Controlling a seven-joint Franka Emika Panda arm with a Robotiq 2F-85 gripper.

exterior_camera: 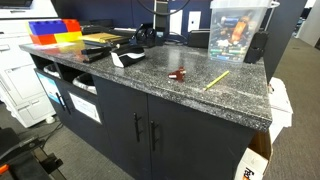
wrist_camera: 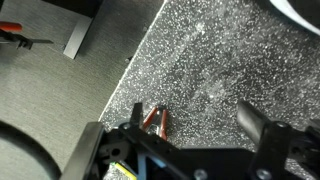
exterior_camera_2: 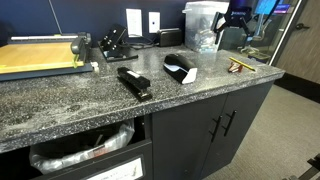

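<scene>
My gripper is open, its two fingers apart at the bottom of the wrist view with no object held between them. A small red-handled tool [wrist_camera: 156,122] lies on the counter near the left finger, partly hidden by the gripper. In exterior view 2 the gripper [exterior_camera_2: 237,25] hangs well above the counter, over the area of the red tool [exterior_camera_2: 237,66]. A yellow pencil [exterior_camera: 217,79] rests to the right of the red tool [exterior_camera: 177,74]. Near the top of exterior view 1, the gripper [exterior_camera: 160,14] shows dark against the partition.
A black stapler [exterior_camera_2: 135,84] and a black-and-white object [exterior_camera_2: 180,68] lie on the speckled counter [exterior_camera: 160,84]. A clear bin [exterior_camera: 235,30] stands at the back right, coloured blocks [exterior_camera: 56,30] at the far left. The counter's front right is mostly bare.
</scene>
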